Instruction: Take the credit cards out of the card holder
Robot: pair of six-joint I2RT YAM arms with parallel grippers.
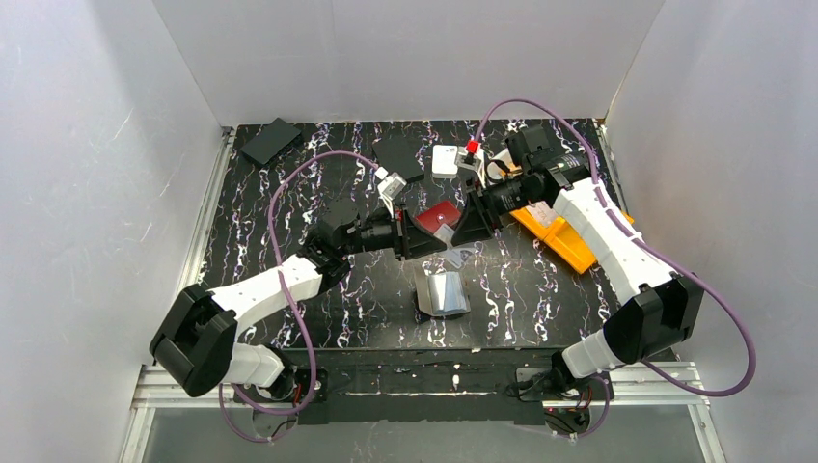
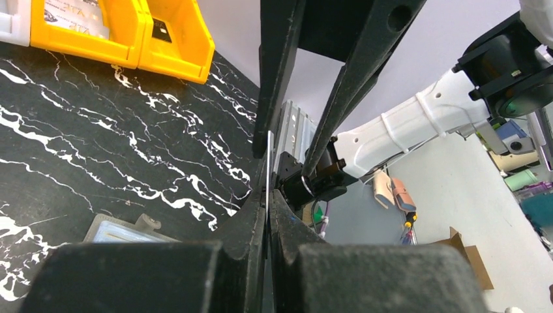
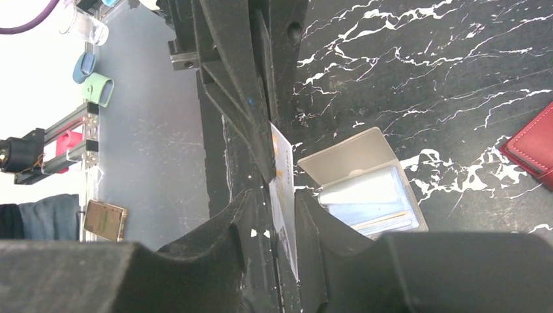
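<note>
A white card is held upright between my grippers, which meet above the table's middle; in the left wrist view it shows as a thin edge. My left gripper [image 1: 431, 243] is shut on the card. My right gripper [image 1: 467, 231] has its fingertips around the card from the other side; they are not yet shut on it. Just below them lies the open card holder [image 1: 446, 292] with clear sleeves. A red wallet [image 3: 528, 142] lies behind the grippers.
Yellow bins [image 1: 571, 246] stand at the right. Black slabs [image 1: 273, 142] lie at the back, with a white item [image 1: 445, 161] beside them. The front left of the table is mostly clear.
</note>
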